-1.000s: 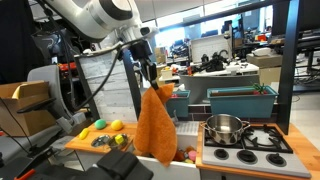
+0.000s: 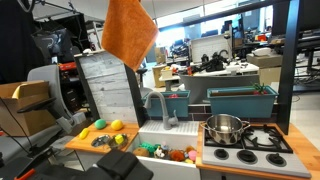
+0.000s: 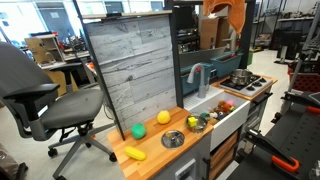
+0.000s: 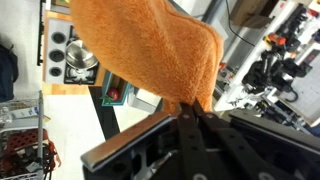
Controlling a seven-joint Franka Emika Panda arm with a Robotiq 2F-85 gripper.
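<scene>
An orange cloth (image 2: pixel 128 30) hangs high in the air at the top of exterior view 1, in front of the white panel. Its lower end (image 3: pixel 230 12) also shows at the top of exterior view 2, above the sink area. In the wrist view the cloth (image 4: pixel 150 45) spreads out from the fingertips across the upper half. My gripper is shut with a gathered part of it between its fingers. Both exterior views leave the gripper itself outside the frame.
Below are a sink with several colourful items (image 2: pixel 172 153) and a tall faucet (image 2: pixel 160 104). A steel pot (image 2: pixel 226 128) stands on the stove (image 2: pixel 258 155), with a teal bin (image 2: pixel 240 104) behind. Yellow and green food pieces lie on the wooden counter (image 3: pixel 165 152).
The cloth has risen from in front of the sink, up and to the left in exterior view 1.
</scene>
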